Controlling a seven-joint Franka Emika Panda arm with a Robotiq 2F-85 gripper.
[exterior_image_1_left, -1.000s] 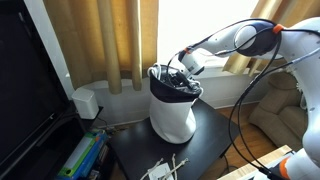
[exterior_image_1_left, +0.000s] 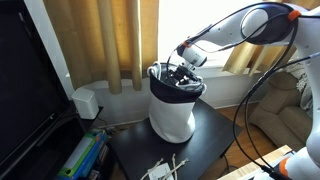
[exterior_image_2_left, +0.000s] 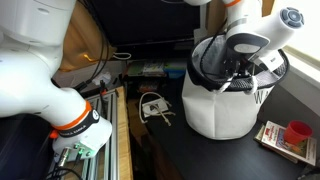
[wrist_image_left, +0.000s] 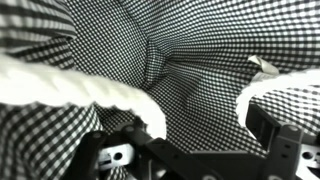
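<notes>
A tall white basket (exterior_image_1_left: 172, 122) with a dark checkered lining (wrist_image_left: 200, 60) stands on the dark table. My gripper is down in its mouth, and the checkered cloth fills the wrist view. Its fingers are set wide apart, one at the left and one at the right (wrist_image_left: 262, 126), with lining showing through the gap. A thick white cord (wrist_image_left: 75, 85) curves past the left finger, and another white cord (wrist_image_left: 285, 82) bends beside the right one. Whether the cords join or touch the fingers is hard to tell. In exterior view 2 the arm hides much of the opening.
A red cup (exterior_image_2_left: 297, 132) rests on a book or box (exterior_image_2_left: 285, 142) right of the basket. White cords or cables (exterior_image_2_left: 155, 106) lie on the table to its left. Bare dark table (exterior_image_2_left: 200, 155) lies in front. Curtains and a window are close behind.
The basket has not visibly moved.
</notes>
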